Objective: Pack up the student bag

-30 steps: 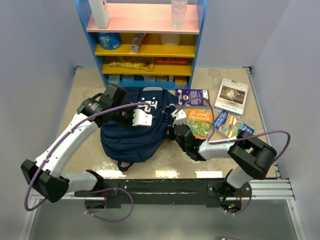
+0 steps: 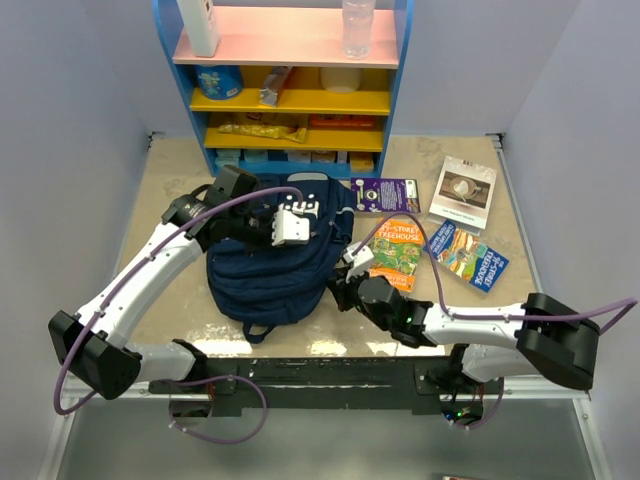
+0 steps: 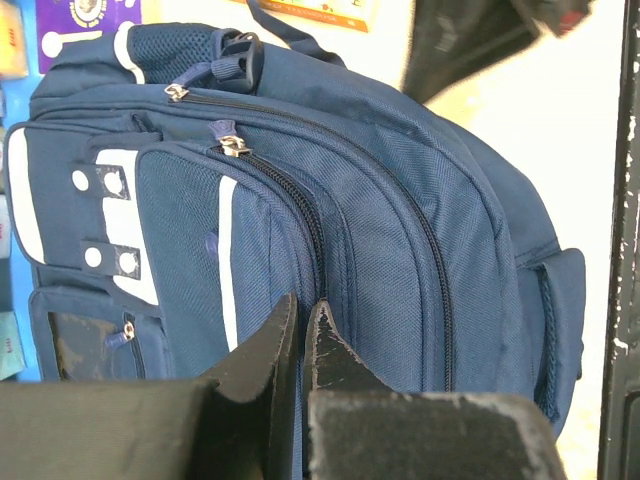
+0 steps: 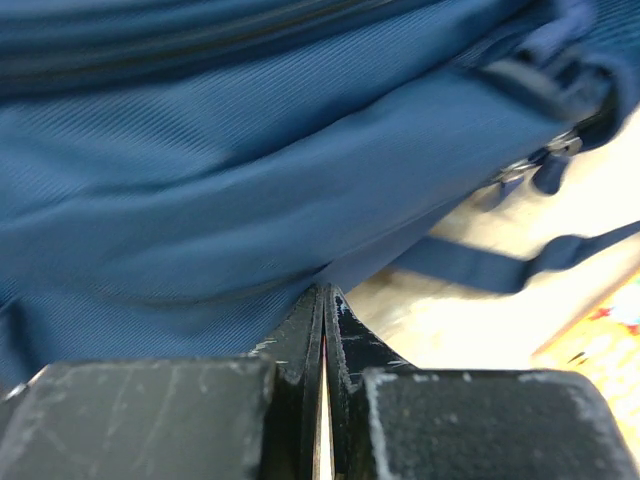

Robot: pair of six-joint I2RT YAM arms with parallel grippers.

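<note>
The navy backpack [image 2: 270, 275] lies on the floor below the shelf. In the left wrist view, my left gripper is shut on its fabric beside the front pocket zipper [image 3: 307, 215]. A metal slider [image 3: 234, 146] shows at that zipper's upper end. My right gripper is shut with nothing between its fingertips, by the backpack's right side. Up and to the right of it, clear of its fingers, hangs a dark side zipper pull [image 4: 551, 172], somewhat blurred. The left fingertips are hidden in the top view.
A purple book [image 2: 384, 194], an orange and green book [image 2: 397, 250], a blue book [image 2: 468, 256] and a white book [image 2: 463, 193] lie to the right. Behind the backpack stands a stocked shelf [image 2: 290, 100]. A loose strap [image 4: 470, 265] trails beside the bag.
The right gripper has drawn toward the front edge along the bag's side. The left gripper and backpack have shifted slightly.
</note>
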